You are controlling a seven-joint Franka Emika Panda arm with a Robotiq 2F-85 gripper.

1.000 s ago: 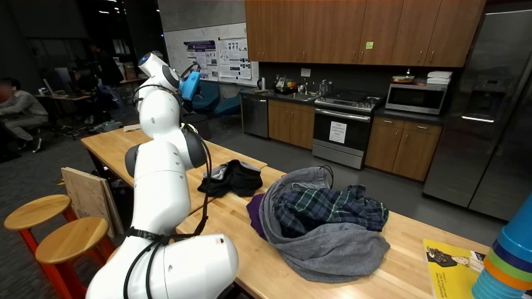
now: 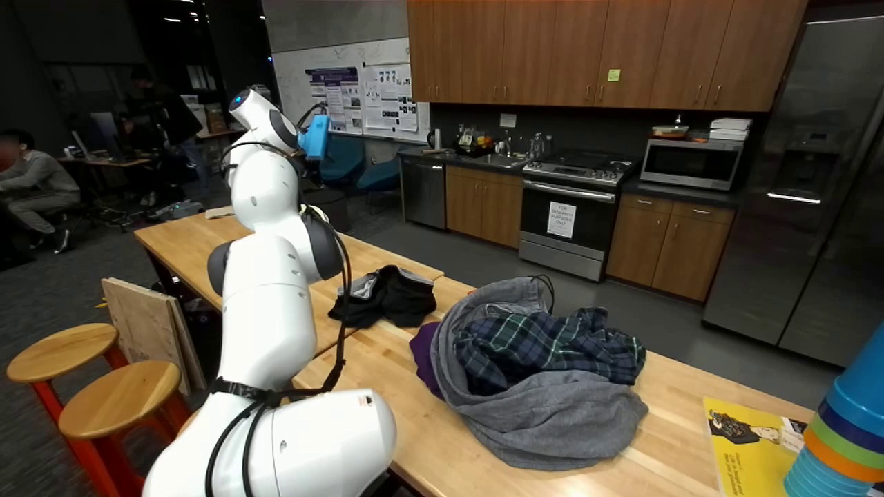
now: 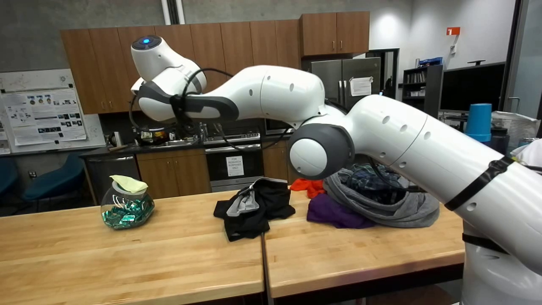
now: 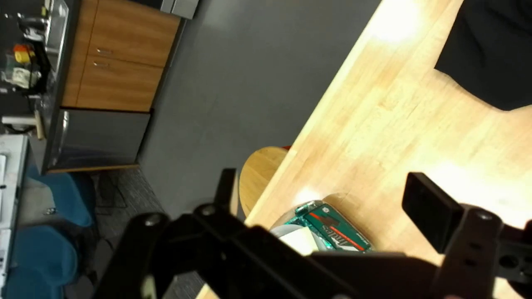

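In the wrist view my gripper is open, its dark fingers wide apart with nothing between them. Beyond and below the fingers, a clear jar point(image 3: 127, 209) of green wrapped pieces stands on the table, a yellow sheet point(image 3: 129, 184) over its mouth. The wrist view shows only part of it, with a green wrapper point(image 4: 339, 226) visible through the side. The black garment with grey lining point(image 3: 261, 208) lies crumpled near the table seam. Only the blue part point(image 2: 315, 137) at my wrist shows in exterior view 1; my fingers cannot be made out there.
A grey garment point(image 2: 547, 422) with a plaid shirt point(image 2: 547, 344) on it lies on the nearer table, beside purple cloth point(image 3: 335, 212) and red cloth point(image 3: 308, 186). Stacked cups point(image 2: 845, 422) and a yellow magazine point(image 2: 746, 447) are at the right. The left table point(image 3: 167, 264) has bare room.
The blue part at my wrist has turned slightly and stands a little more upright. The rest of the arm and the clothes look unmoved.
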